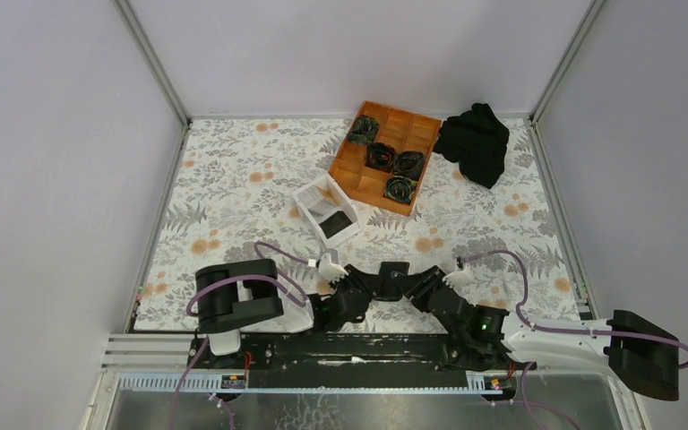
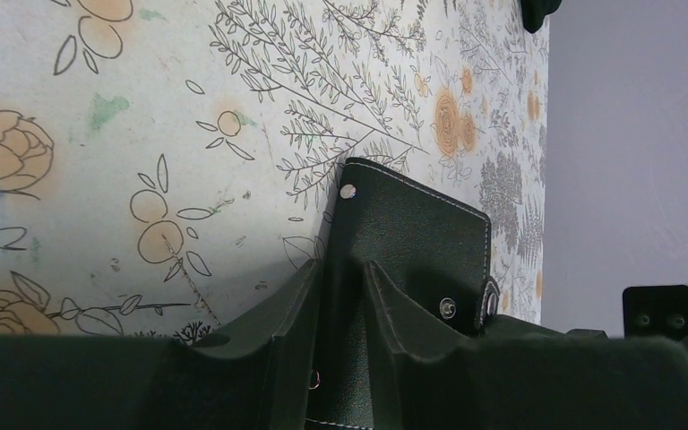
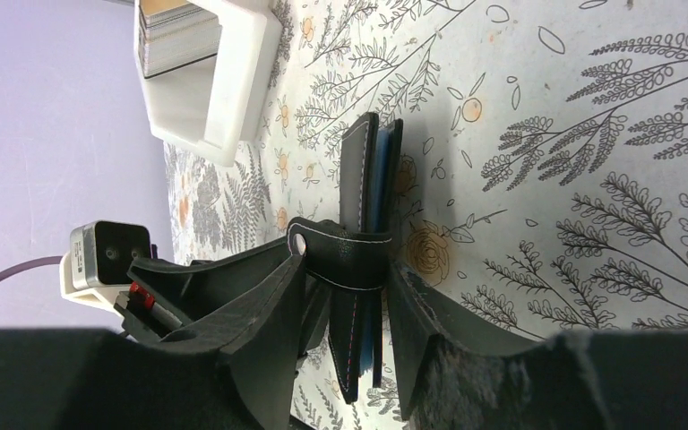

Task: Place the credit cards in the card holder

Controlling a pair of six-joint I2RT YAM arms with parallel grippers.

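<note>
A black leather card holder (image 1: 392, 269) with white stitching sits between my grippers at the front of the table. In the left wrist view, the fingertips of my left gripper are at the holder's (image 2: 417, 233) long edge; how far they are closed is unclear. In the right wrist view the holder (image 3: 356, 170) is on edge, showing a blue inside and a snap strap. My right gripper has its fingertips at the strap; whether they grip it is hard to tell.
A white tray (image 1: 305, 197) holding a stack of cards stands behind the holder, left of a wooden compartment box (image 1: 349, 175) with black coiled items. A black cloth (image 1: 473, 143) lies at the back right. Both sides of the table are otherwise clear.
</note>
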